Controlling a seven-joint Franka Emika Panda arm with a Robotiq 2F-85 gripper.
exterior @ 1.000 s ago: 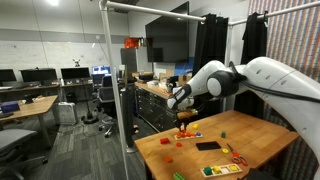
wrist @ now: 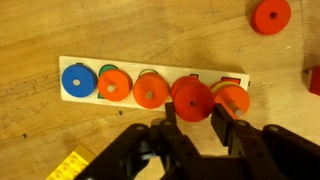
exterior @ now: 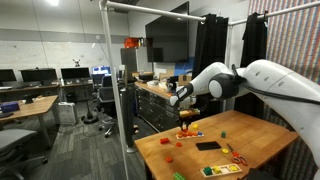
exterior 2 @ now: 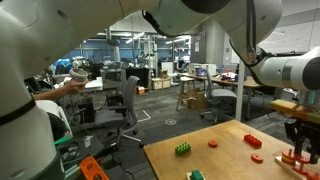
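In the wrist view, a pale wooden strip board (wrist: 130, 105) lies on the table with a row of discs. A blue disc (wrist: 76, 80) is at its left end, then an orange disc (wrist: 114, 85) and another orange disc (wrist: 151, 90). A red disc (wrist: 193, 102) sits between the fingertips of my gripper, which is shut on it over the right part of the board. Beside it, partly hidden by a finger, shows another orange disc (wrist: 234, 99). Whether the held disc touches the board cannot be told.
A loose red disc (wrist: 271, 16) lies beyond the board and a red block (wrist: 314, 80) at the right edge. A yellow brick (wrist: 70, 166) lies nearer. In the second exterior view, a green block (exterior 2: 182, 149) rests on the table (exterior 2: 225, 155). Bare wood separates the items.
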